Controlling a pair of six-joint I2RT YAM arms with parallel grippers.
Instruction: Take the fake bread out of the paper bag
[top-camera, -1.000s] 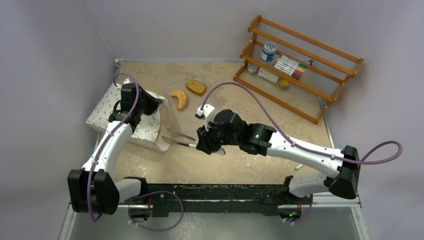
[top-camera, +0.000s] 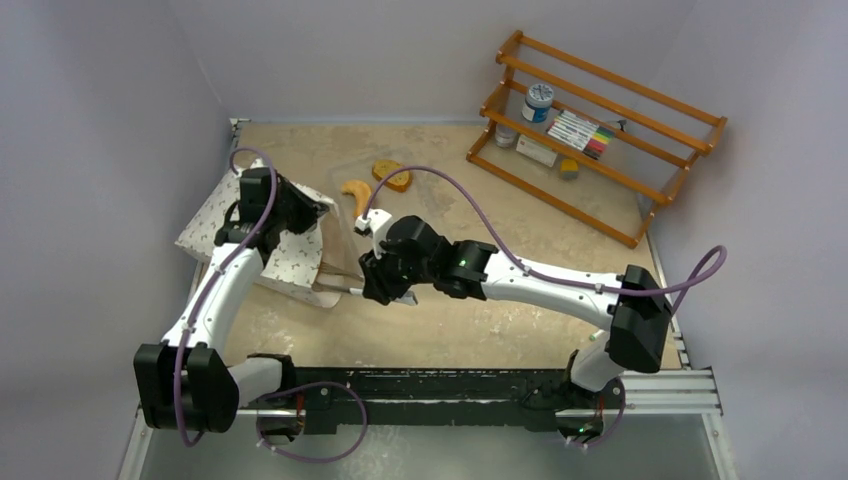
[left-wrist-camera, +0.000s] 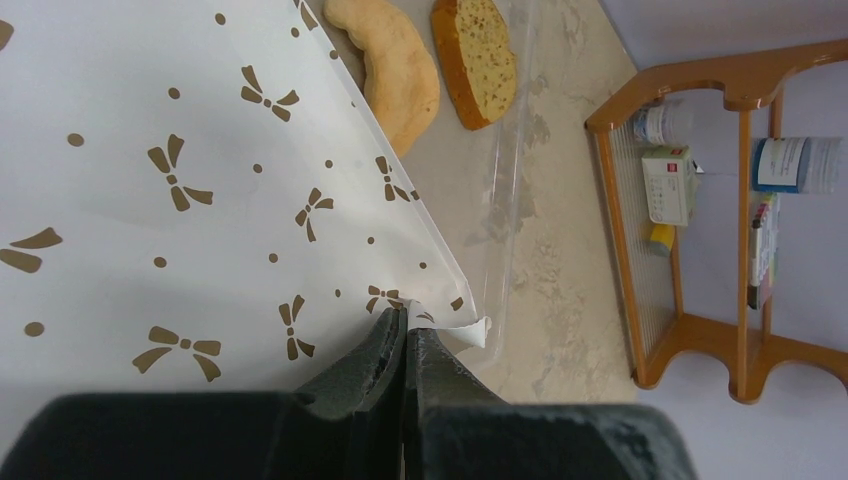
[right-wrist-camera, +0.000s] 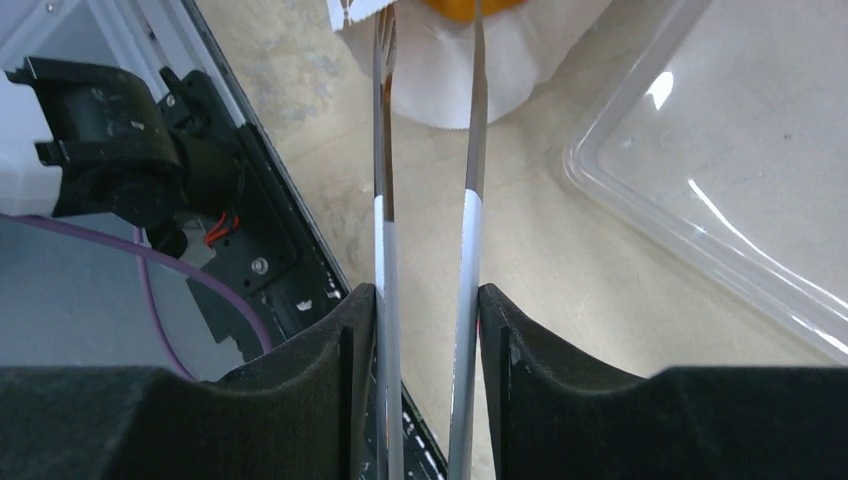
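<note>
The white paper bag (top-camera: 290, 258) with brown bows lies on its side at the left, mouth facing right. My left gripper is shut on the bag's upper edge, a corner of paper pinched between its fingers. The long tongs held in my right gripper reach into the mouth, their tips still apart. Something orange (right-wrist-camera: 462, 8), perhaps bread, shows at these tips in the right wrist view, mostly cut off by the frame. Outside the bag are a curved bread (left-wrist-camera: 405, 85) and a seeded bread slice (left-wrist-camera: 480, 70).
Under the two loose breads lies a clear plastic tray (right-wrist-camera: 620, 185), right beside the bag mouth. A wooden rack (top-camera: 568, 204) with jars and boxes stands at the back right. Bare table (top-camera: 540, 290) spreads across the middle and right.
My right gripper has moved left, its tongs' tips going deeper into the bag mouth, and its fingers have moved apart. The left gripper keeps its place on the bag's edge.
</note>
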